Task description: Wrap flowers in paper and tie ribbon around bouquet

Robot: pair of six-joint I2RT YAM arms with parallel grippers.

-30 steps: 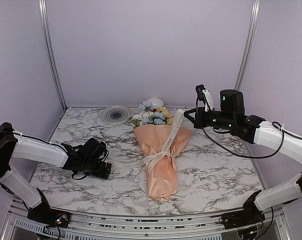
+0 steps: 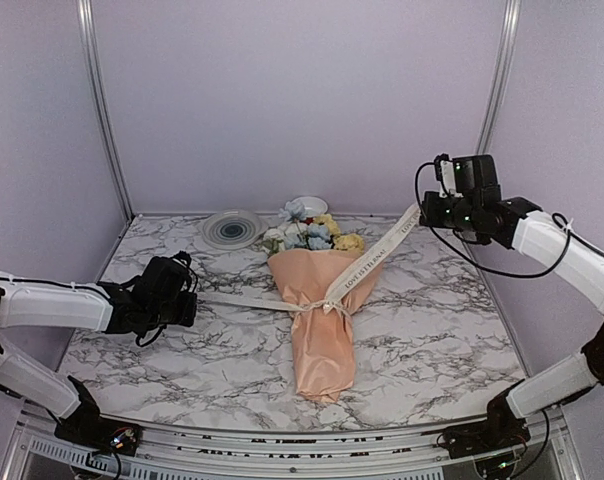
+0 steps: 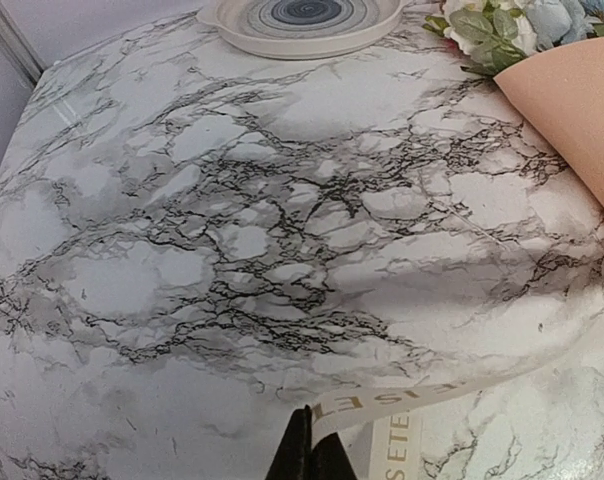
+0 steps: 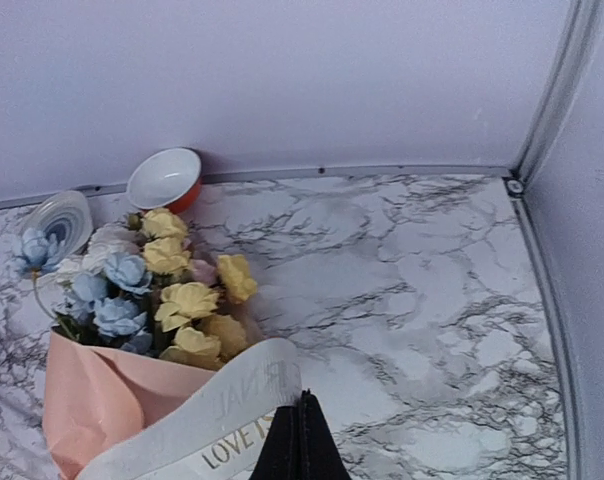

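Note:
In the top view the bouquet of fake flowers (image 2: 307, 232), wrapped in peach paper (image 2: 322, 360), lies at mid-table with its blooms toward the back. A white lettered ribbon (image 2: 367, 262) circles the wrap, crossing at a knot (image 2: 327, 305) on its front. One ribbon end stretches up and right to my right gripper, which is shut on it above the table. The other end runs left to my left gripper, shut on the ribbon there. Beneath that left end, another printed strip (image 3: 394, 450) shows near the fingertips in the left wrist view.
A round grey-ringed dish (image 2: 232, 230) lies at the back left. A white and orange bowl (image 4: 166, 178) stands behind the flowers. The marbled table is clear on both sides of the bouquet.
My right gripper has moved right and toward the back, drawing its ribbon end farther out. My left gripper has gone left and up. The ribbon looks straighter and the bouquet stays in place.

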